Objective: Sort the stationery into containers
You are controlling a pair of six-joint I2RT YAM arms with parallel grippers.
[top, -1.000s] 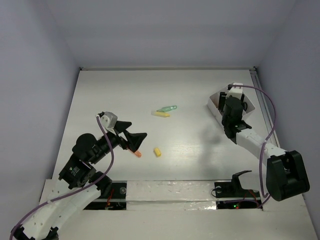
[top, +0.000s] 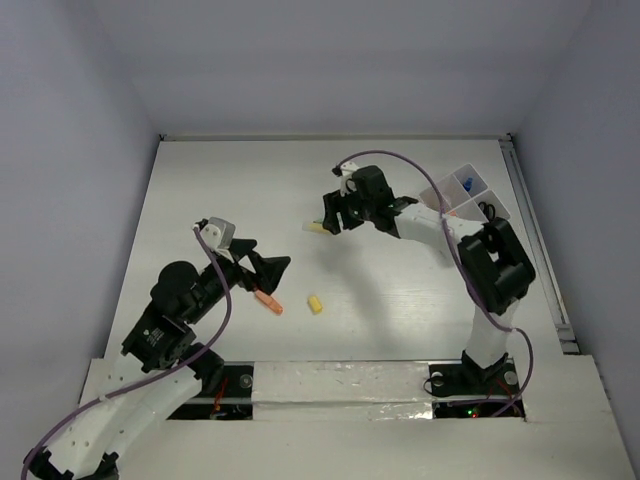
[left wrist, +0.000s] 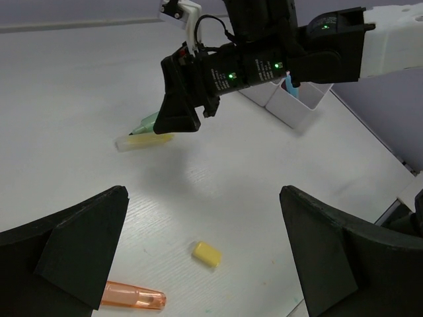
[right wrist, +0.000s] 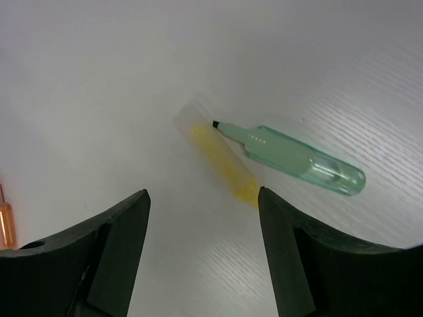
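Observation:
A green marker [right wrist: 297, 158] and a translucent yellow stick [right wrist: 221, 162] lie close together mid-table. My right gripper [top: 335, 215] is open above them, both in front of its fingers in the right wrist view. My left gripper is open and empty at the table's lower left, with an orange item [left wrist: 132, 294] below it and a small yellow block [left wrist: 206, 254] farther right. A white divided container [top: 470, 176] stands at the right, holding a blue item and dark-handled scissors; the right arm partly hides it.
The back and left of the table [top: 220, 170] are otherwise bare. Walls bound it at the back and sides. The right arm stretches across the table's right side.
My right gripper has moved left from the container to above the green marker and yellow stick. The left arm has barely moved.

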